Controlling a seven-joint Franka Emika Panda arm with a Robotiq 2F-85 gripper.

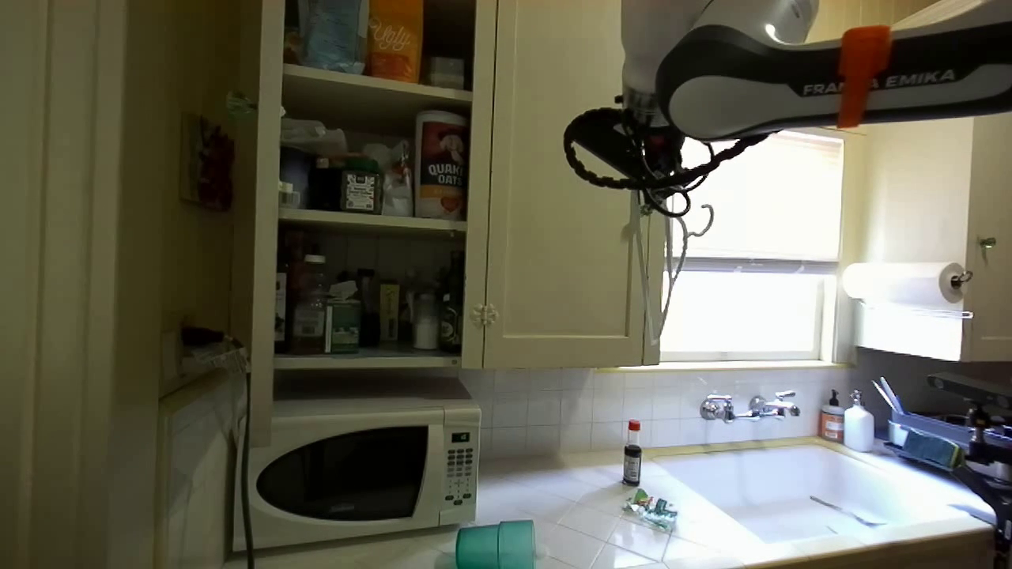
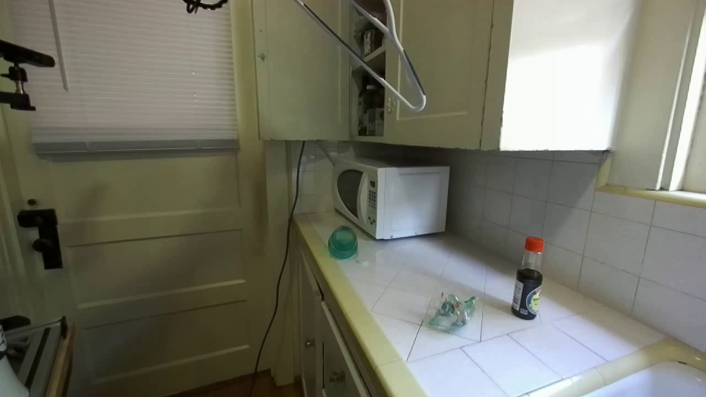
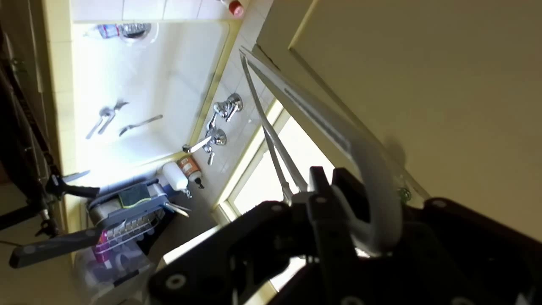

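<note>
A white clothes hanger (image 3: 378, 178) is held by my gripper, which is shut on it; one bend loops close to the wrist camera and its long bars reach toward the sink wall. In exterior view 1 the arm is high, in front of the closed cupboard door and window edge, with the hanger hanging below and its hook sticking out to the right. Exterior view 2 shows part of the hanger (image 2: 421, 102) in front of the upper cupboards; the gripper is out of that view.
On the counter stand a red-capped sauce bottle (image 1: 632, 455), a crumpled wrapper (image 1: 651, 510) and a tipped green cup (image 1: 496, 546). The microwave (image 1: 356, 474) sits below open shelves. Cutlery lies in the sink (image 3: 152, 76). A paper towel roll (image 1: 901, 283) hangs right of the window.
</note>
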